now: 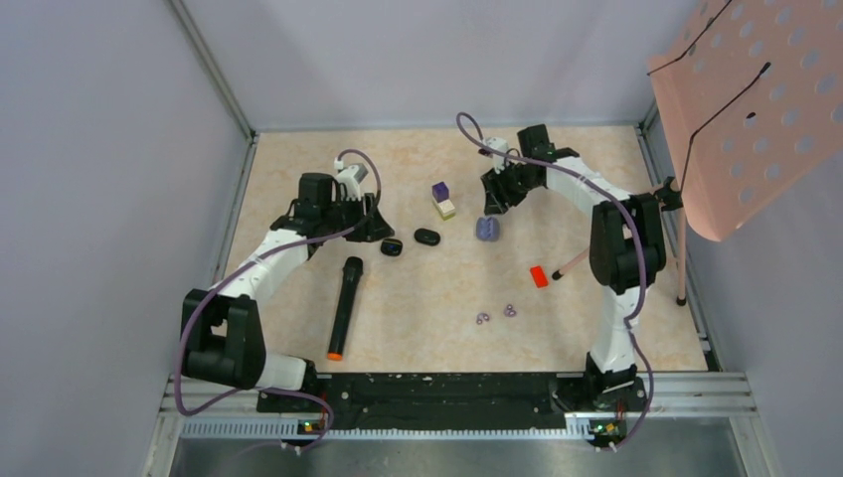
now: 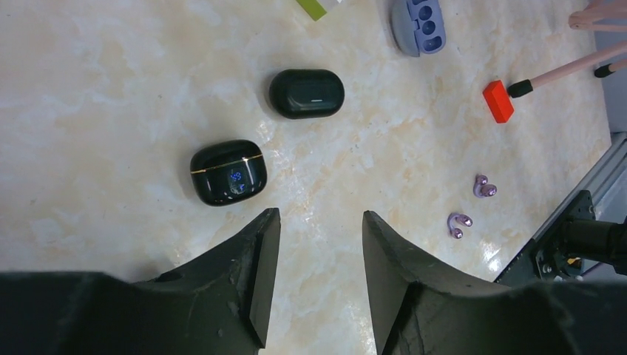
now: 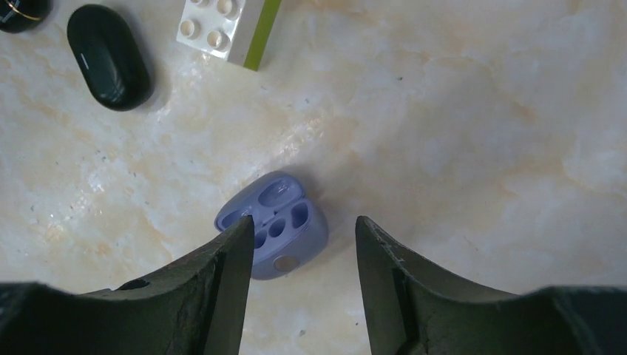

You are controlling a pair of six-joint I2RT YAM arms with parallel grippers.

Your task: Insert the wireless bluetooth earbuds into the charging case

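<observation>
The lavender-blue charging case (image 1: 487, 230) lies with its lid opened on the table, its empty hollows showing in the right wrist view (image 3: 288, 240). Two shiny purple earbuds (image 1: 483, 318) (image 1: 510, 310) rest toward the table's front; both show in the left wrist view (image 2: 459, 224) (image 2: 485, 186). Just behind the case, my right gripper is open, nothing between its fingers; its left finger overlaps the case's edge in its wrist view. My left gripper is open and empty at the left, close to a black glossy case (image 2: 229, 174).
A second black case (image 1: 427, 237) sits between the grippers. Behind it are white-green and purple blocks (image 1: 443, 209). A red block (image 1: 539, 276) lies beside a pink rod (image 1: 572, 263), and a black microphone (image 1: 344, 308) lies front left. The front between the microphone and the earbuds is clear.
</observation>
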